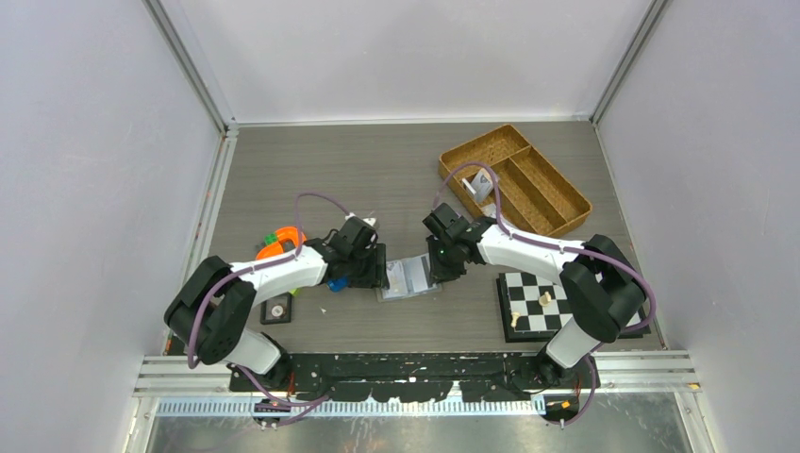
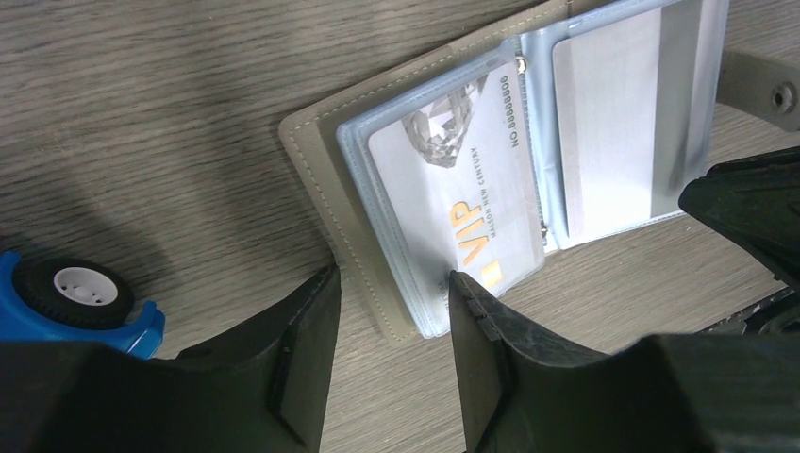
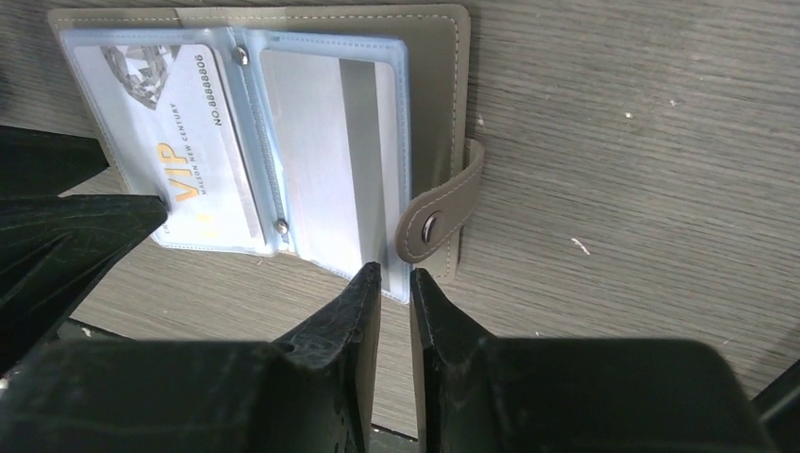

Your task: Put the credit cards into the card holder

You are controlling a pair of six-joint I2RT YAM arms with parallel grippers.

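The card holder (image 1: 408,279) lies open between my two grippers, with a tan cover and clear bluish sleeves. A white VIP card (image 2: 472,179) sits in its left sleeve. In the right sleeve is a white card with a grey stripe (image 3: 325,156). My left gripper is open over the holder's left side; the lower corner of the VIP sleeve shows between its fingers. Close to the lower right corner of the striped card's sleeve, my right gripper has a narrow gap between its fingers; whether they touch the sleeve is unclear.
A wicker tray (image 1: 542,189) with a white item inside stands at the back right. The chessboard (image 1: 533,297) is on the right; an orange toy (image 1: 275,243) and a black box (image 1: 276,309) are on the left. Behind the holder the table is clear.
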